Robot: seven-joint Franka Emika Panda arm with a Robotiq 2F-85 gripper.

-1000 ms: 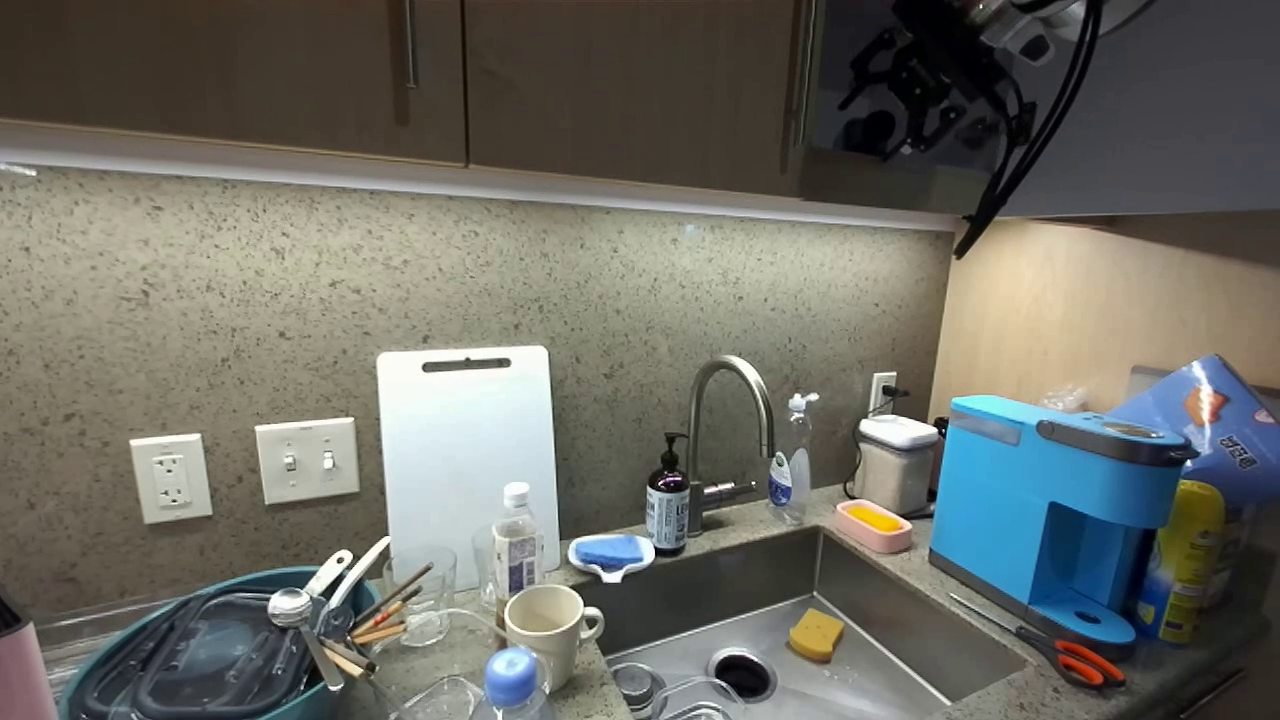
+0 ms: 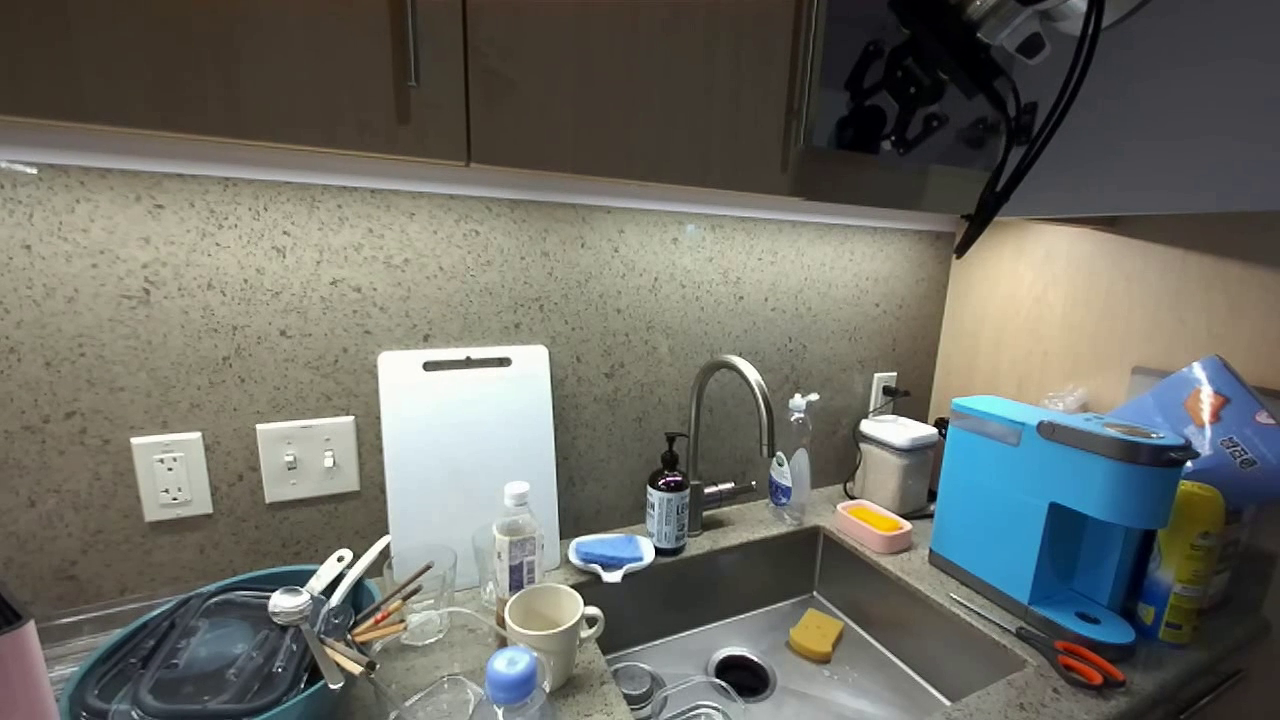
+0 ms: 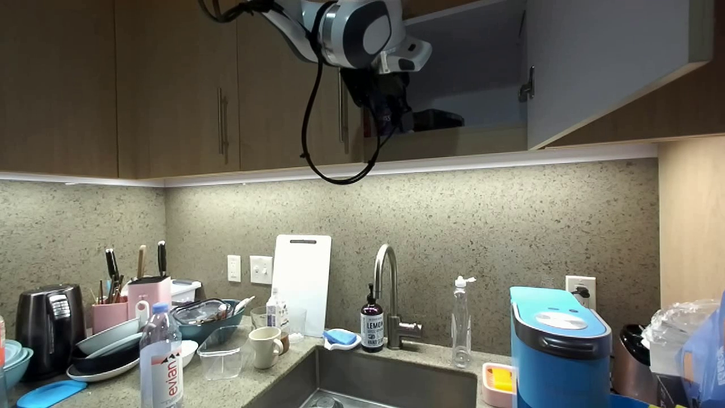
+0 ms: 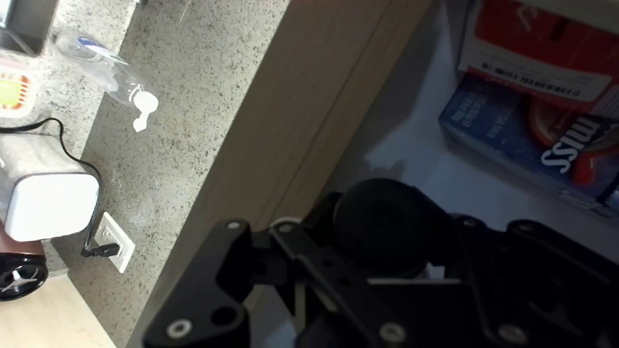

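Observation:
In the wrist view my black gripper is shut on a dark, round-topped object (image 4: 377, 217), just inside the open upper cabinet. Most of that object's body is hidden by the fingers and shadow. In exterior view 1 the gripper (image 2: 894, 108) shows dark at the cabinet opening, at the upper right. From the other side, the gripper (image 3: 391, 112) hangs below the wrist at the cabinet's left part, its fingers hard to make out.
A blue Swiss Miss box (image 4: 499, 136) lies under a red box (image 4: 545, 55) deeper in the cabinet. The open cabinet door (image 3: 612, 68) stands on the right. Below are the faucet (image 2: 696, 444), a clear bottle (image 2: 792, 462) and a blue coffee machine (image 2: 1020, 504).
The gripper's fingers have drawn closer together around the dark object. The arm has barely moved, and the counter below looks the same.

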